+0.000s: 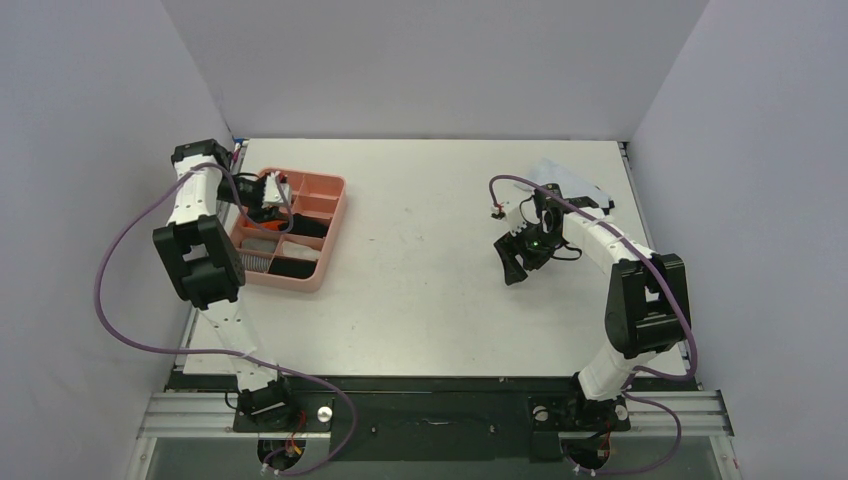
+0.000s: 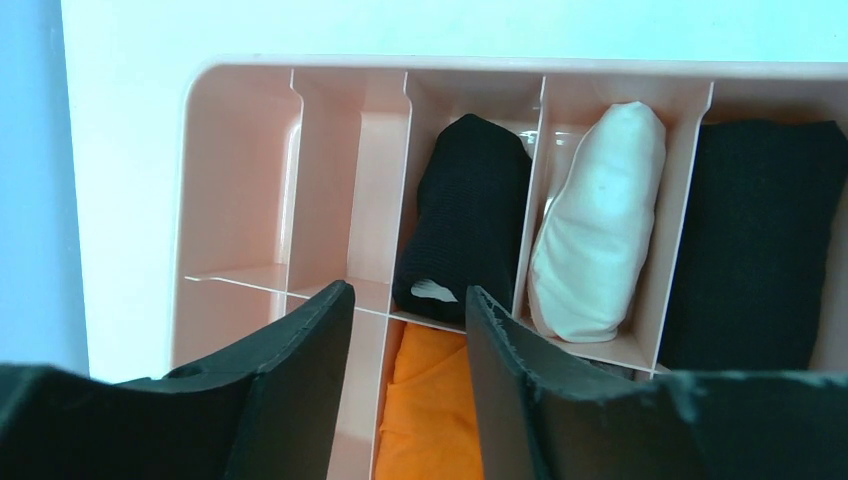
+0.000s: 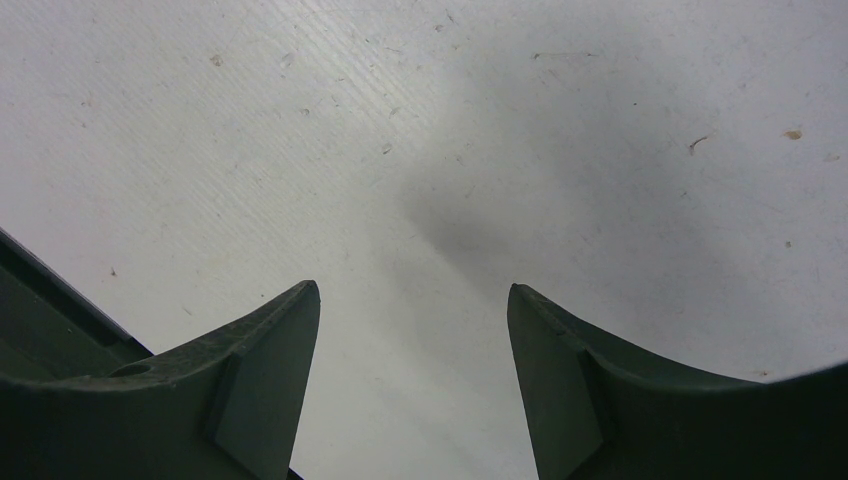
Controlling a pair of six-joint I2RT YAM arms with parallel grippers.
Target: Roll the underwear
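Note:
My left gripper hangs over the pink divided box [image 1: 334, 240], its fingers spread and nothing between them. In the left wrist view, a rolled black garment [image 2: 470, 210] lies in a compartment just beyond the fingertips. An orange folded cloth [image 2: 430, 400] fills the compartment below, partly hidden by the right-hand finger. A white roll [image 2: 600, 225] and another black roll [image 2: 755, 245] sit in compartments further right. Over the table's right side, my right gripper is open above bare tabletop, with no garment between its fingers.
Pale cloth [image 1: 560, 178] lies at the back right of the table, partly behind the right arm. Several box compartments are empty, at the left in the left wrist view. The middle of the white table [image 1: 420, 260] is clear.

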